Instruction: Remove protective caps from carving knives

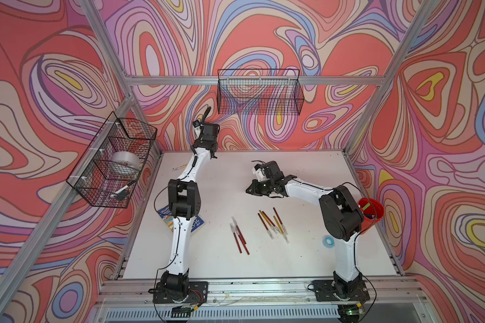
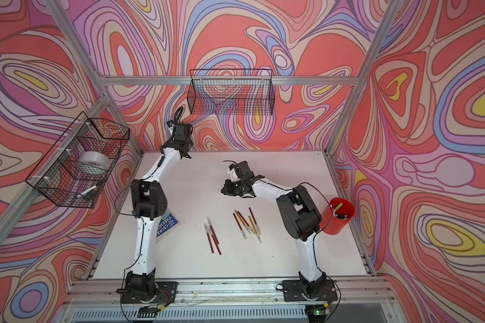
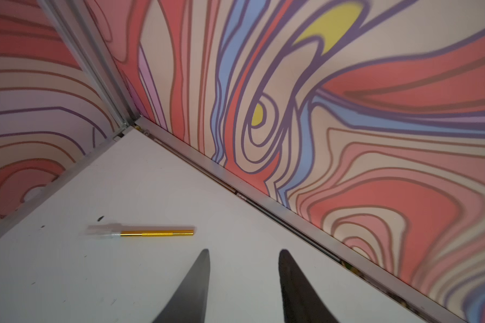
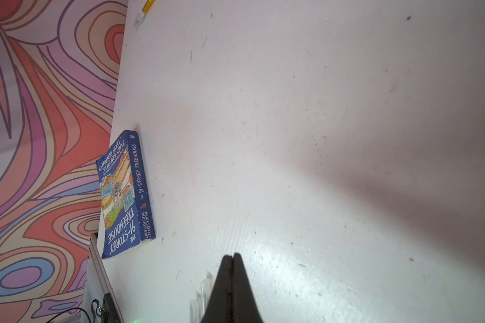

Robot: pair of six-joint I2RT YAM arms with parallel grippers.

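Observation:
My left gripper is raised at the back left, part open with nothing visible between its fingers. In its wrist view a yellow knife point(image 3: 156, 232) with a clear cap lies on the back-left table. My right gripper is shut, nothing visible between its fingers, above the middle of the table point(image 1: 251, 198). Red and yellow knives lie in the front middle, such as a red knife point(image 1: 245, 248) and a yellow knife point(image 1: 279, 225), several with clear pieces at their ends.
A blue book point(image 4: 124, 193) lies at the left. A red bucket point(image 2: 336, 226) stands at the right, near a blue ring point(image 1: 328, 241). Wire baskets point(image 1: 260, 97) hang at the back and left. The table's back middle is clear.

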